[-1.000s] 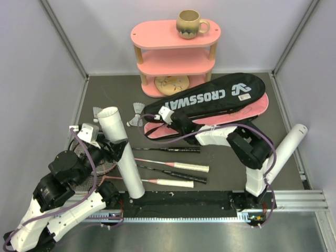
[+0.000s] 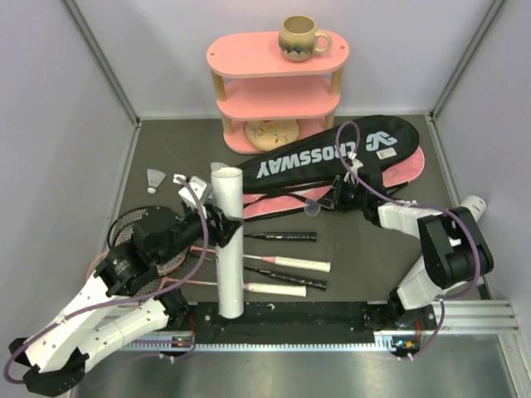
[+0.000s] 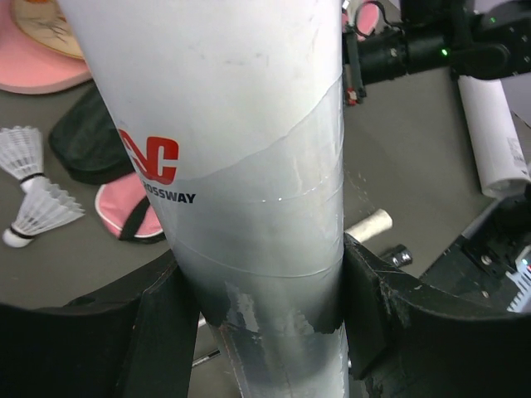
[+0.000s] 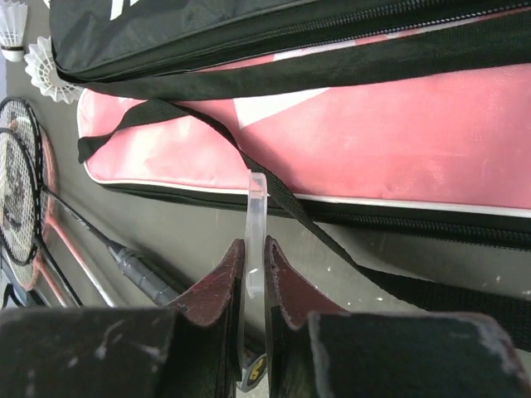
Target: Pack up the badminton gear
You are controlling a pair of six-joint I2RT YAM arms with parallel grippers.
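My left gripper is shut around a white tube (image 2: 230, 257), held roughly upright over the racket handles; a red Crossway logo (image 3: 153, 155) shows on it. A thin clear plastic lid (image 4: 256, 236) stands edge-on between the fingertips of my right gripper; the top view shows the lid (image 2: 312, 208) as a translucent disc. That gripper hovers over the front edge of the pink bag (image 2: 406, 172). The black Crossway bag (image 2: 319, 156) lies partly on the pink one. Several rackets have their handles (image 2: 290, 282) pointing right. One shuttlecock (image 2: 155, 180) lies at left, another beside the held tube.
At the back stands a pink shelf (image 2: 278, 98) with a mug (image 2: 300, 37) on top. A second white tube (image 2: 473, 206) lies along the right wall, partly behind my right arm. Bare floor (image 2: 357, 257) shows right of the handles.
The tube in my left gripper has moved right and now stands straighter. My right gripper has moved right along the bags, and the clear lid now shows at its fingers.
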